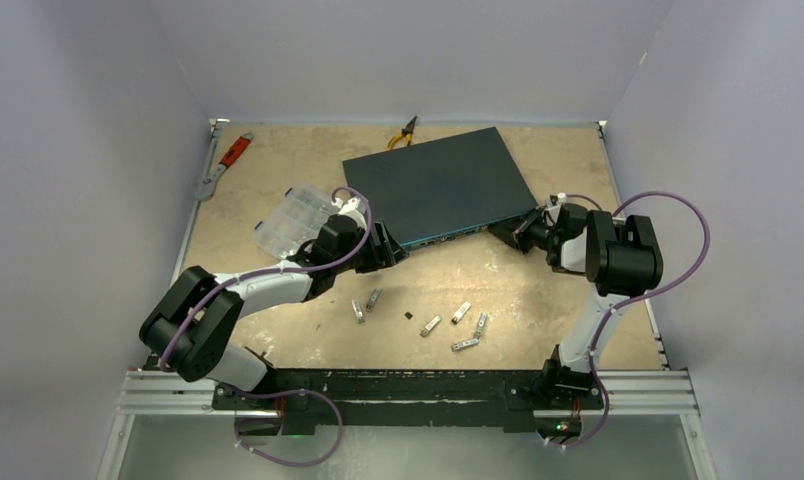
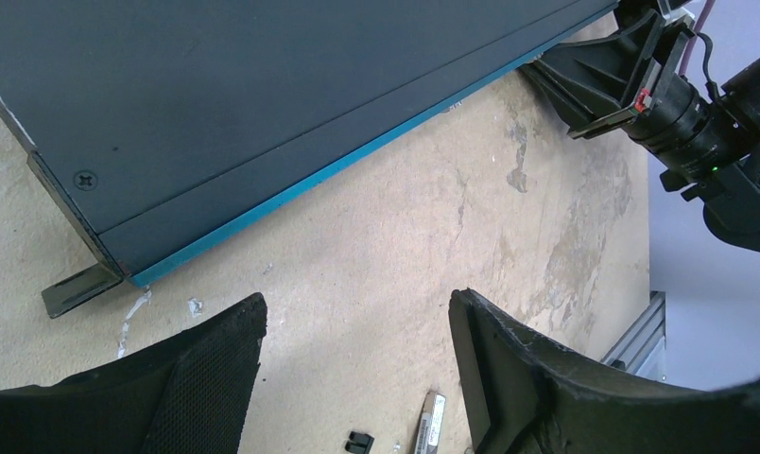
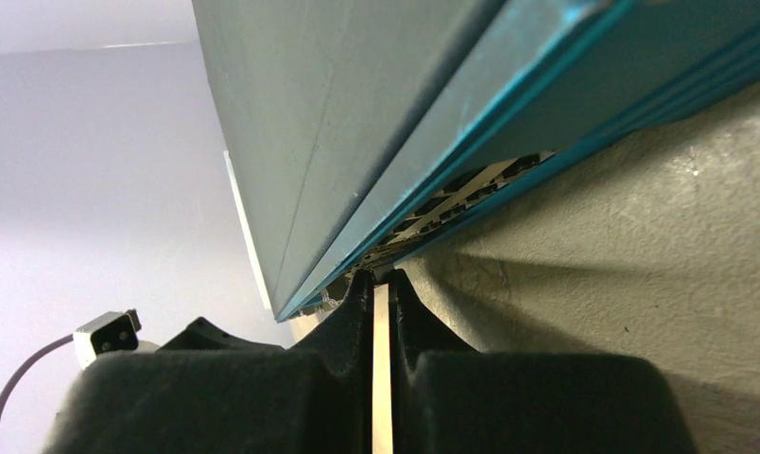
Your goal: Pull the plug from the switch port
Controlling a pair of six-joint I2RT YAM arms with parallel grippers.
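Observation:
The dark network switch [image 1: 438,180] with a blue front edge lies slanted at the back of the table. At the right end of its port face, my right gripper is shut, its tips up against the ports [image 3: 433,213]. A small grey metallic piece [image 3: 384,273] shows right at those tips; whether any of it lies between them, I cannot tell. No plug can be made out clearly. Off the switch's left front corner, my left gripper stands open, bare table showing between its fingers.
Several small metal modules [image 1: 461,313] and a black bit [image 1: 409,316] lie on the table in front. A clear divided box [image 1: 293,220] sits at left, behind my left arm. Pliers [image 1: 403,134] and a red-handled cutter [image 1: 224,165] lie farther back.

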